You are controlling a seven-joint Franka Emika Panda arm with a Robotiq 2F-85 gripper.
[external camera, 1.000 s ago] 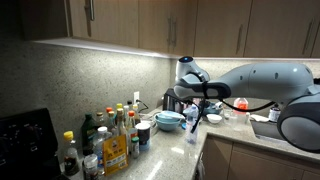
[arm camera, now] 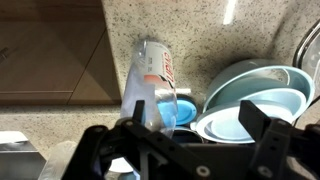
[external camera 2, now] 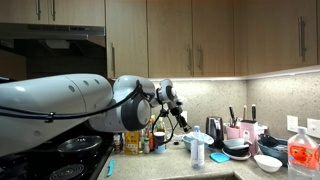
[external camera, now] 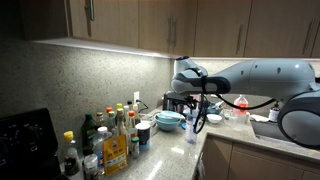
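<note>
A clear bottle (arm camera: 148, 85) with a white and red label shows in the wrist view, left of the middle and partly below my fingers. My gripper stands open, its two dark fingers wide apart at the lower edge. In exterior view 1 the bottle (external camera: 190, 131) is upright on the counter, just below my gripper (external camera: 189, 106). From the other side, the bottle (external camera 2: 197, 152) stands near the counter's front edge, with my gripper (external camera 2: 178, 124) above and slightly left of it. No grasp on it shows.
Light blue bowls (arm camera: 260, 95) sit close to the bottle. Several bottles and jars (external camera: 115, 140) crowd the counter by the wall. A clear bottle (external camera 2: 303, 150) with an orange-red label stands at the right. Granite counter (external camera: 160, 160) lies clear in front of the bottle.
The arm has shifted slightly, its near section sitting a little higher in exterior view 1. The bottle and bowls have not visibly moved.
</note>
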